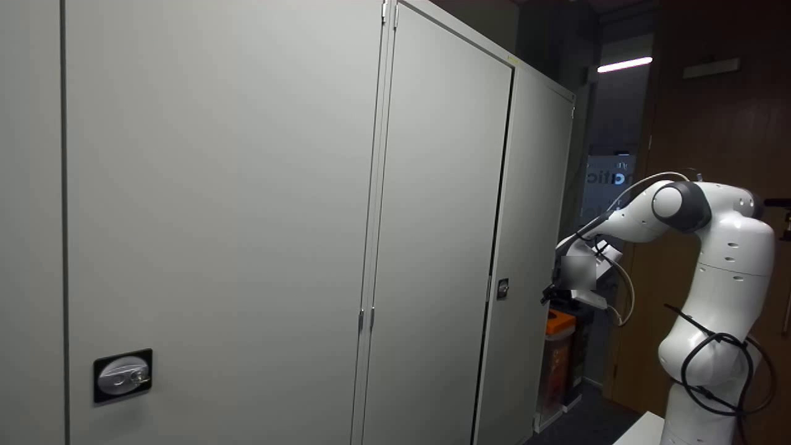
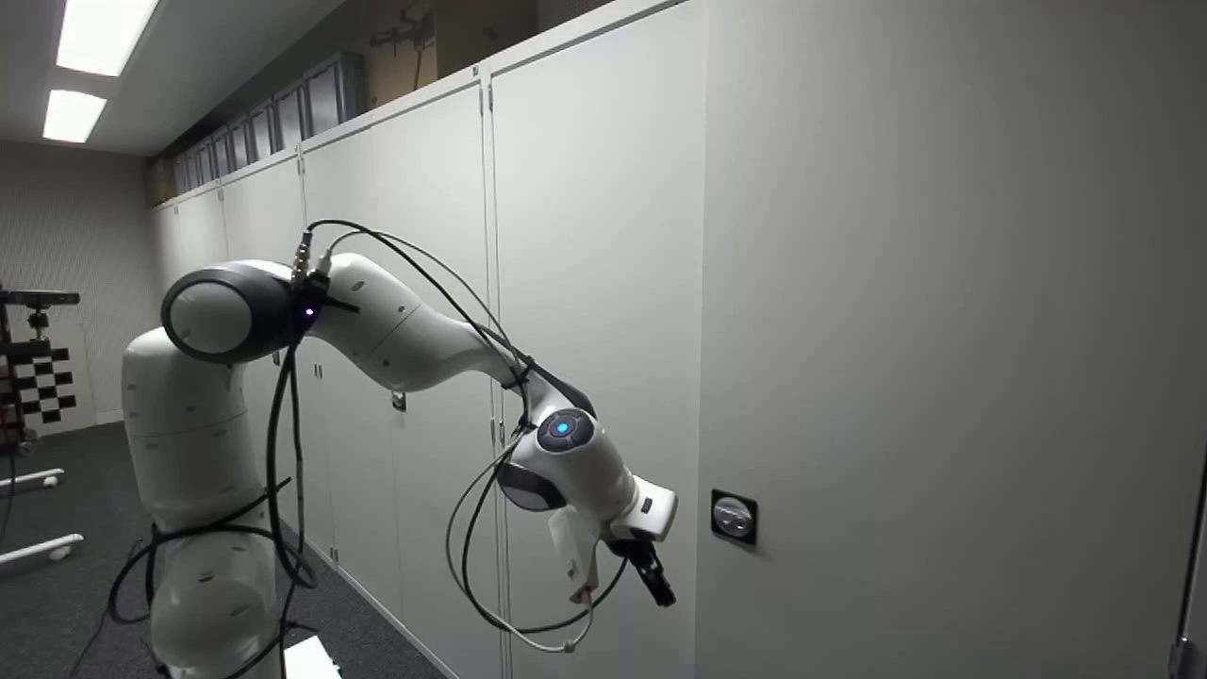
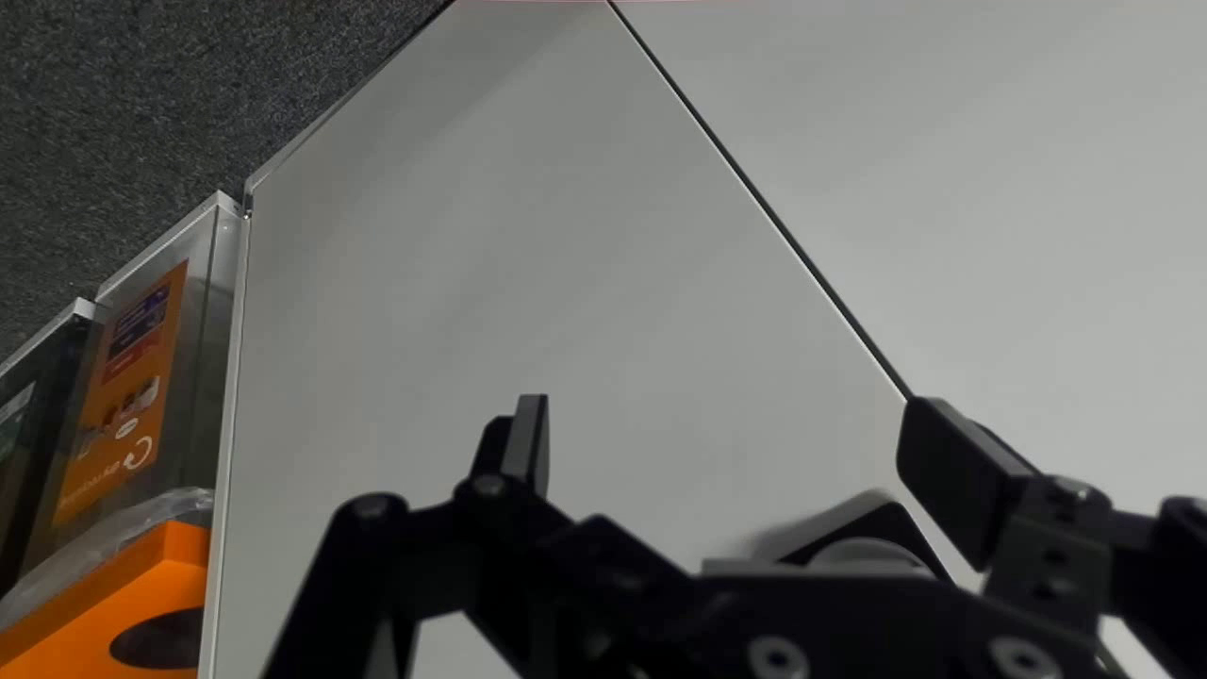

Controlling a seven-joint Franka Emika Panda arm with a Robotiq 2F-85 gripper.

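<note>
A round silver latch on a black plate (image 1: 503, 288) sits on the right-hand door of a tall grey cabinet (image 1: 537, 185), close to the seam between its two doors. Both doors look closed. My gripper (image 2: 653, 575) hangs in front of the cabinet, pointing down and forward, apart from the latch. In the wrist view the fingers (image 3: 523, 443) are spread wide, with the door face, an orange-topped bin and carpeted floor visible beyond them. Part of the latch plate (image 3: 894, 522) shows low between them, its lower portion hidden by the gripper body. The gripper is open and empty.
An orange-topped bin (image 1: 560, 323) stands beyond the cabinet's right end, with a darker bin beside it. Cables loop below my wrist and around the arm. More grey cabinets (image 2: 385, 453) line the wall. Carpeted floor (image 3: 170, 113) shows beside the cabinet.
</note>
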